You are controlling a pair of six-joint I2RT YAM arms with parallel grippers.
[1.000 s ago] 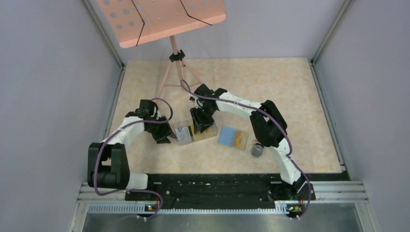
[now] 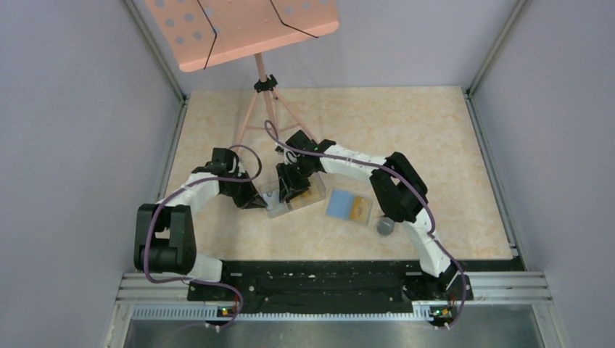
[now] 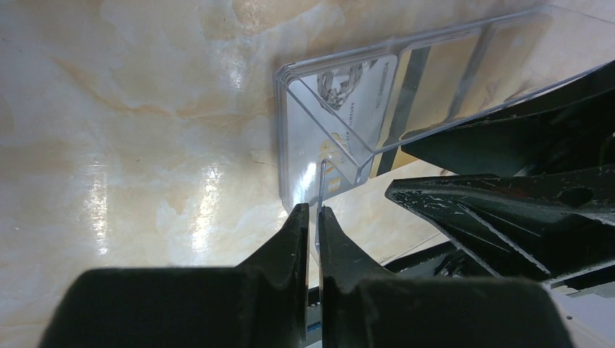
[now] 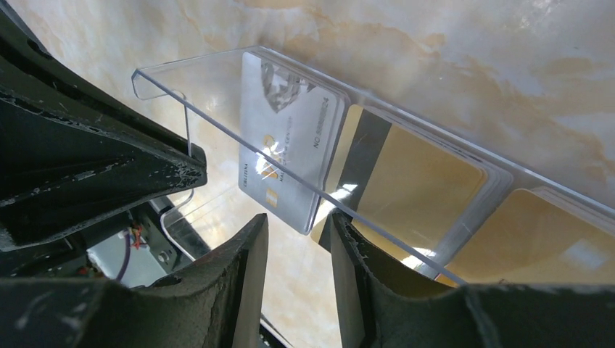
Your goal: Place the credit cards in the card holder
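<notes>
A long clear box lies on the table, holding a white card at its left end and gold cards beside it. On the box's left end wall my left gripper is shut, the clear edge running between its fingertips. My right gripper stands part open above the box, near the lower edge of the white card, and grips nothing that I can see. To the right, apart from the box, lies a flat clear-edged piece with a blue half and a gold half; I cannot tell which is the card holder.
A round grey object sits close to the right arm. Behind the box, a pink tripod stand rises at the back of the table. The table's right side is otherwise free. Both grippers are close together over the box.
My left gripper moved right, onto the box's left end, and closed on its wall. The right gripper shifted left along the box, from the gold cards towards the white card.
</notes>
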